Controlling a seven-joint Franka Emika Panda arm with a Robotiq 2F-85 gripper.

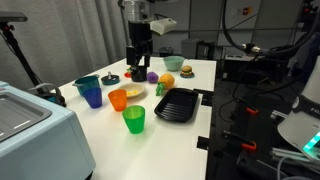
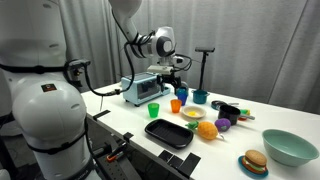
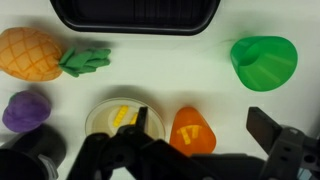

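High over the table, my gripper (image 1: 140, 54) is open, and nothing sits between its fingers. In the wrist view an orange cup (image 3: 190, 131) with yellow bits inside shows below the gap between the fingers. A white plate (image 3: 99, 121) with yellow pieces lies partly behind the left finger. To the upper right is a green cup (image 3: 263, 62), clear of the fingers. At the left are a toy pineapple (image 3: 30, 53) and a purple item (image 3: 26, 110), above the partly seen black cup (image 3: 50, 145). The black tray (image 2: 173, 137) stands near the front of the table.
A blue cup (image 1: 93, 97) and a teal pot (image 1: 87, 83) stand beside the pale blue toaster oven (image 1: 40, 135). At the far end are a toy burger (image 2: 254, 162) and a pale green bowl (image 2: 290, 147). White table is bare around the green cup.
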